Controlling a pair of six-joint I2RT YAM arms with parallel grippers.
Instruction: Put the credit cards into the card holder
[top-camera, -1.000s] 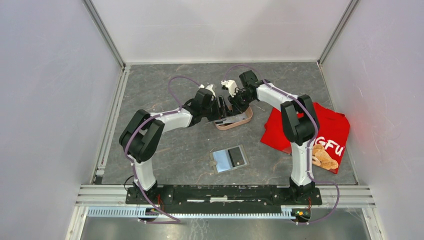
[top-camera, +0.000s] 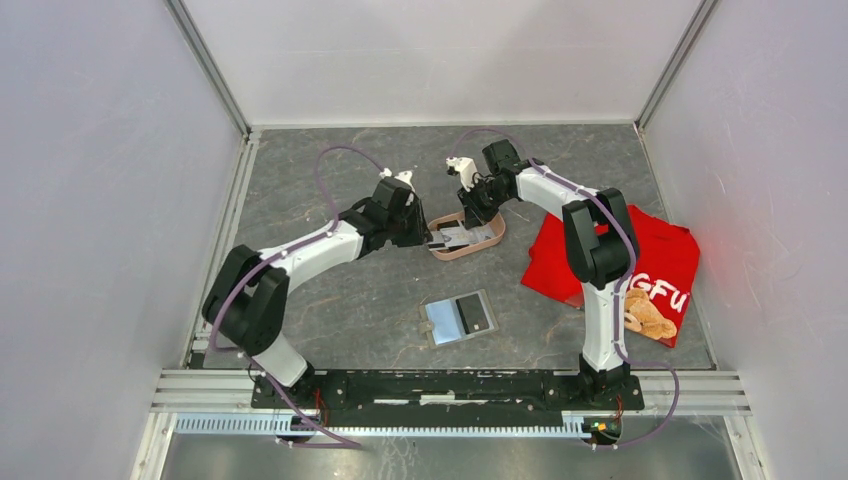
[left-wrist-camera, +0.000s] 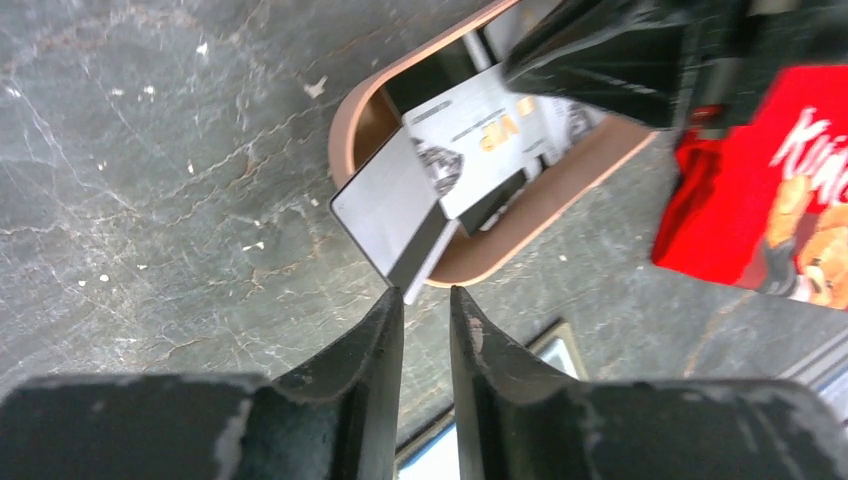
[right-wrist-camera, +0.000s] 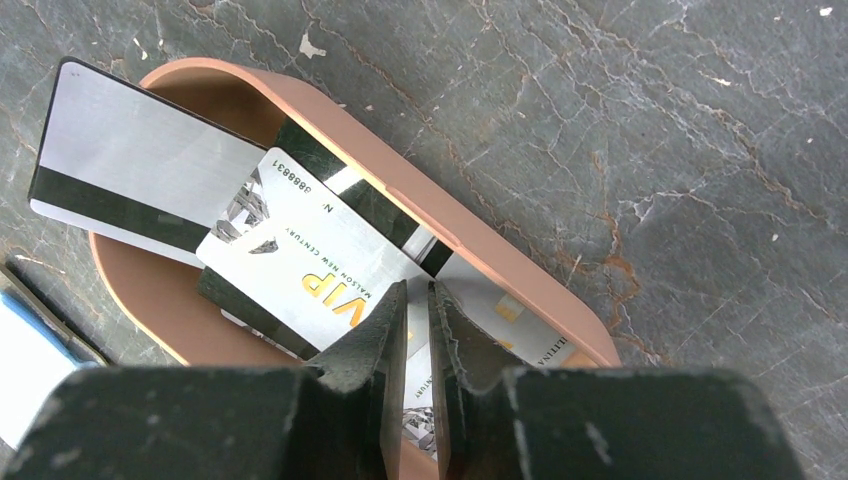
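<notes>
The left gripper (top-camera: 415, 240) is at the left end of an oval pinkish basket (top-camera: 465, 253). Its fingers are part open, with the corner of a white card with a black stripe (left-wrist-camera: 390, 205) showing by one fingertip. That card overhangs the basket's rim. Over the basket's contents is the right gripper (top-camera: 475, 222), slightly open, its fingertips above a white VIP card (right-wrist-camera: 318, 250); whether they touch it cannot be seen. More white and black cards lie beneath. The flat card holder (top-camera: 489, 309) lies nearer the front, with pale blue and black areas.
A red cloth bag with a bear print (top-camera: 655, 250) fills the right side of the table. Bare grey tabletop (top-camera: 330, 320) lies open around the holder and at the left. Both arms stand close together at the basket.
The left arm has drawn back leftward from above the basket to its left end, uncovering more of the cards. In the top view the right arm looks nearly still.
</notes>
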